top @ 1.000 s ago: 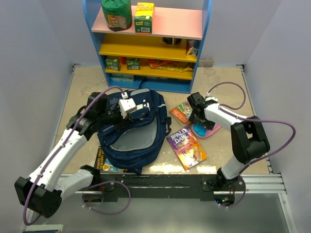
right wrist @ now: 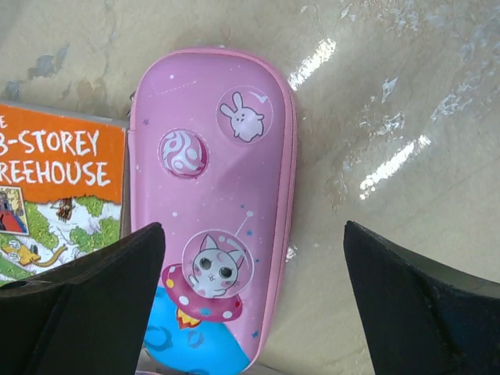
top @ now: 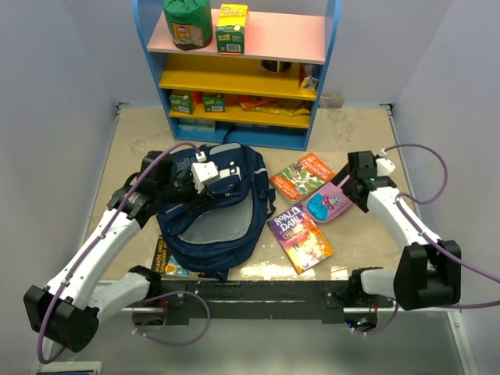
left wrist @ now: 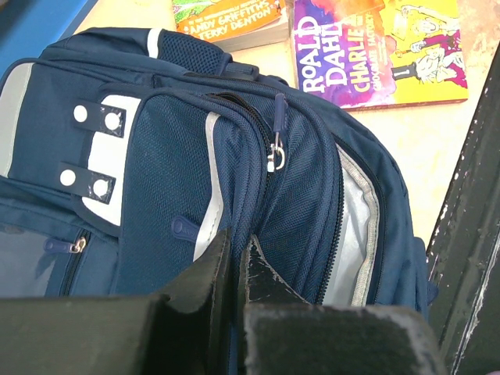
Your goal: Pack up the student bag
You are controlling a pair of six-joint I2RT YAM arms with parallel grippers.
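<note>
The navy student bag [top: 215,223] lies on the table with its grey-lined main pocket gaping. In the left wrist view my left gripper is shut on a fold of the bag's fabric [left wrist: 164,180]. A pink pencil case [right wrist: 226,180] with cat and rabbit pictures lies flat on the table. Over it my right gripper stands open, nothing held between its fingers. The orange treehouse book [top: 303,176] rests beside the case. Nearer the front is the purple and yellow Roald Dahl book [top: 301,237].
A shelf unit [top: 234,74] with boxes stands at the back. Another book [top: 168,262] is partly hidden under the bag's front left. Bare table [top: 355,254] shows at the front right.
My right arm has swung to the right, away from the books, uncovering more of the pencil case. The left arm and the bag have stayed put.
</note>
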